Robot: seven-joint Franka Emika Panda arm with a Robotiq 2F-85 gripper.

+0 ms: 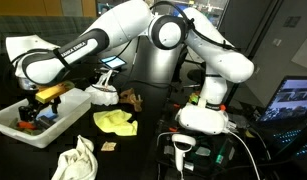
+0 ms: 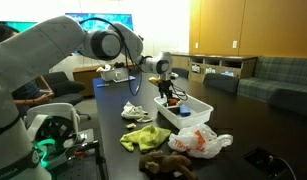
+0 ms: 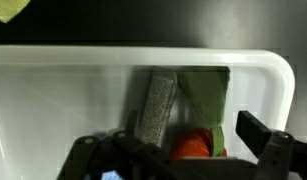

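My gripper stands open over one end of the white bin, its two fingers well apart in the wrist view. A dark grey, oblong item lies in the bin, in the space between the fingers. Beside it are a green cloth-like piece and a red-orange item, partly hidden by the gripper. Exterior view 1 has the gripper low above the bin's contents, with a blue item close by. Contact with any item cannot be made out.
Outside the bin lie a yellow cloth, a pale cloth, a white plastic bag with orange print and a brown plush toy. The bin's raised rim runs close to the gripper. Bare dark table lies beyond the bag.
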